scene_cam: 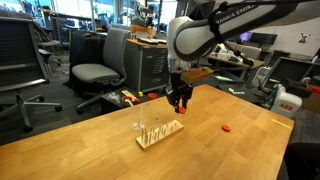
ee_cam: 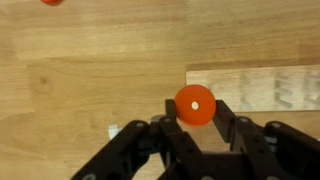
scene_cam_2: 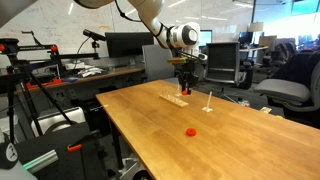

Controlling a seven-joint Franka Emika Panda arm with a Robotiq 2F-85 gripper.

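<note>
A round orange-red piece [ee_cam: 195, 104] sits between the fingertips of my gripper, which is shut on it. In exterior view 1 the gripper [scene_cam: 180, 104] hangs above the table, near the back right end of a pale wooden rack [scene_cam: 160, 134] with a row of upright pegs. The rack [ee_cam: 255, 90] lies under and to the right of the held piece in the wrist view. Exterior view 2 shows the same piece [scene_cam_2: 184, 93] just over the rack's end. Whether it touches a peg cannot be made out.
A second red round piece [scene_cam: 226, 128] lies on the table, apart from the rack. A thin white upright item [scene_cam_2: 209, 102] stands beside the rack. Wide areas of the wooden table [scene_cam: 80, 150] are bare. Office chairs [scene_cam: 103, 62] stand behind it.
</note>
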